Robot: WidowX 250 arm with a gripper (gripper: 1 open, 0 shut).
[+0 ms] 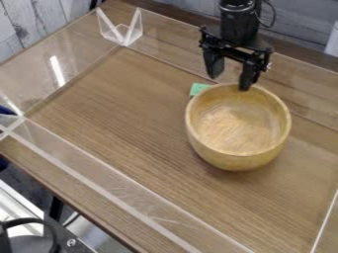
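Note:
My black gripper (pixel 230 65) hangs at the top centre of the camera view, open, above and behind a large round wooden bowl (pixel 238 133). A small green object (pixel 197 90) lies at the bowl's back left, partly hidden by it. The bowl looks empty.
A clear plastic piece (pixel 121 26) stands at the back left. The wooden table (pixel 106 128) is mostly clear to the left. Dark objects and cables sit at the lower left corner.

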